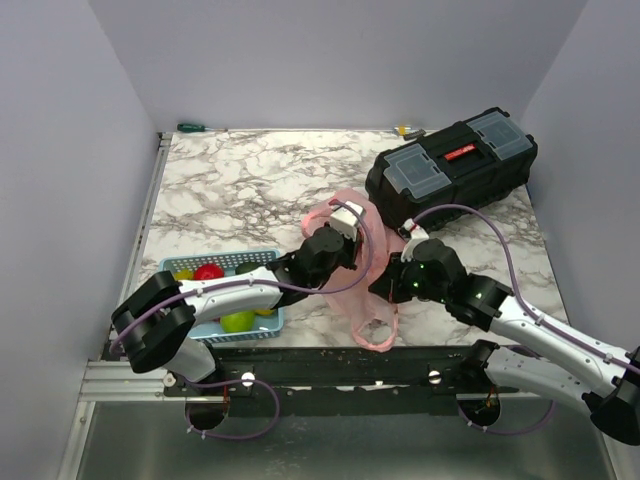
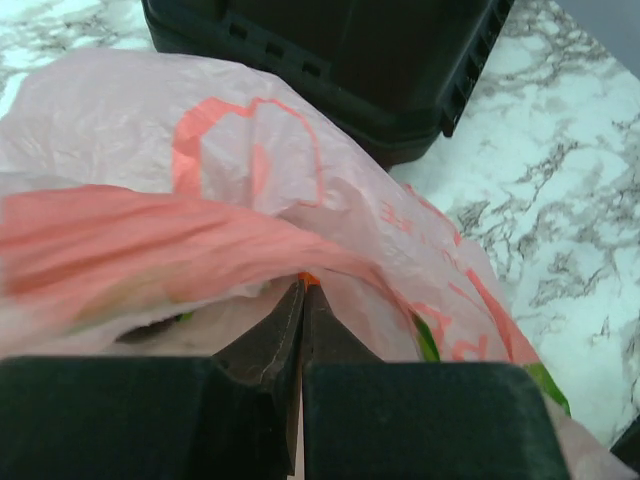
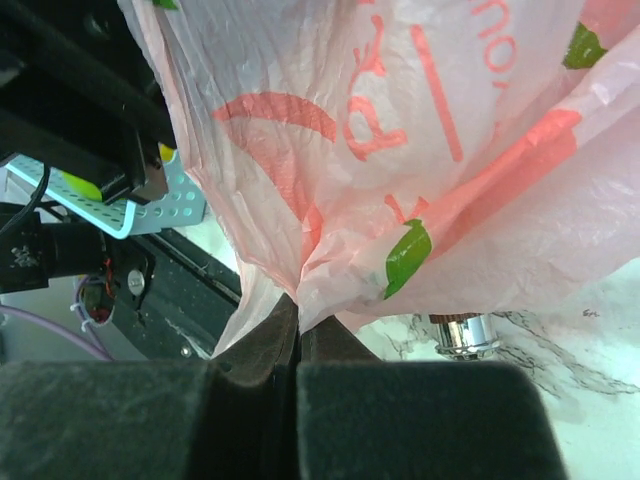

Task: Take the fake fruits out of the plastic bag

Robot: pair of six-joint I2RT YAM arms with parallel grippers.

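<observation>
A pink-printed plastic bag (image 1: 350, 305) stands crumpled at the table's middle. My left gripper (image 1: 350, 255) is at its opening; in the left wrist view its shut fingertips (image 2: 294, 300) are among the bag's folds, with a bit of orange just beyond and green showing through. My right gripper (image 1: 395, 280) is at the bag's right side; in the right wrist view it is shut on a pinched fold of the bag (image 3: 260, 150).
A blue basket (image 1: 245, 335) with fruits, including a red one (image 1: 208, 272), sits at left, partly under the left arm. A black case (image 1: 450, 160) stands behind the bag. A green-handled screwdriver lies at the back left edge of the table.
</observation>
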